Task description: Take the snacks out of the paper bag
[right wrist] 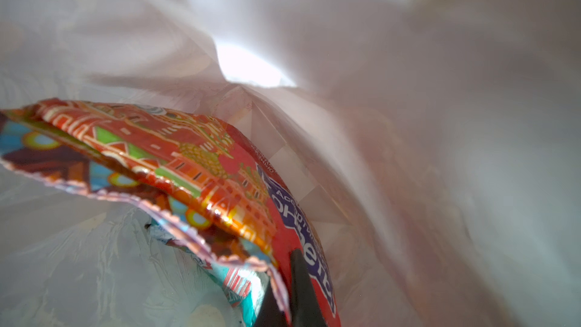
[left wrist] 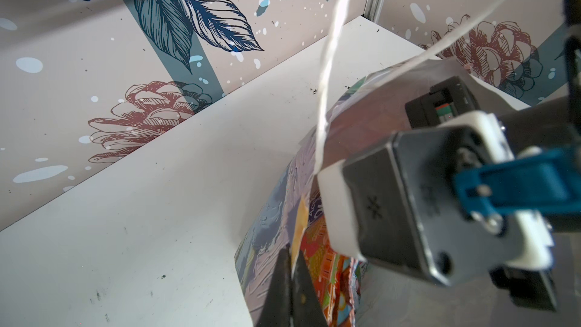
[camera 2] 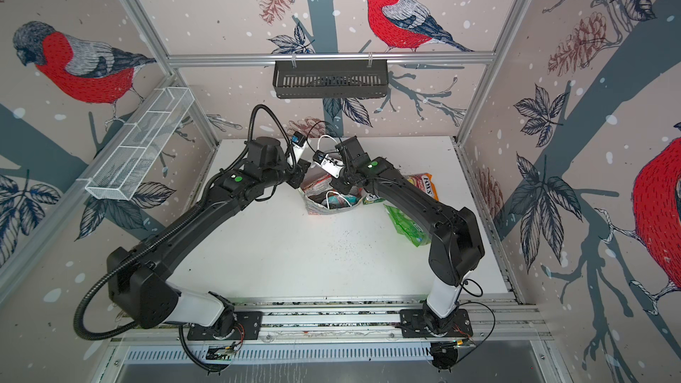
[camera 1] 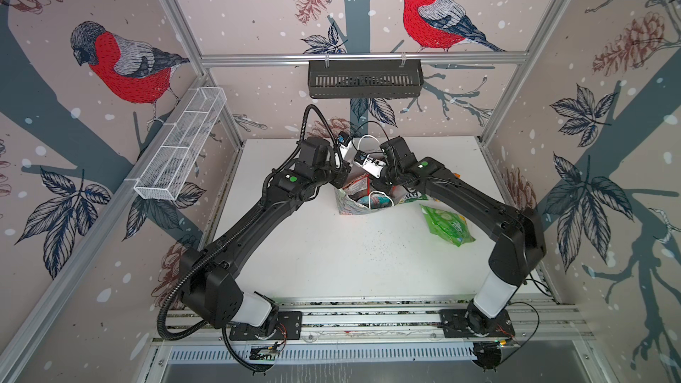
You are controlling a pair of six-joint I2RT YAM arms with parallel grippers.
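Note:
The paper bag (camera 1: 349, 206) stands open at the table's back middle, white handles raised. My left gripper is shut on the bag's rim beside a handle's base. Inside the bag, my right gripper is shut on the edge of a red snack pack (right wrist: 199, 166), its fingertips close together at the pack's crimped side. A teal pack (right wrist: 239, 281) lies beneath it, partly covered. The body of the right gripper hides much of the bag's opening in the left wrist view.
A green pack (camera 1: 448, 225) lies on the table right of the bag, and an orange pack (camera 2: 424, 183) lies behind it, partly behind the right arm. The front and left of the white table (camera 1: 312, 255) are clear. A dark shelf (camera 1: 365, 85) hangs at the back wall.

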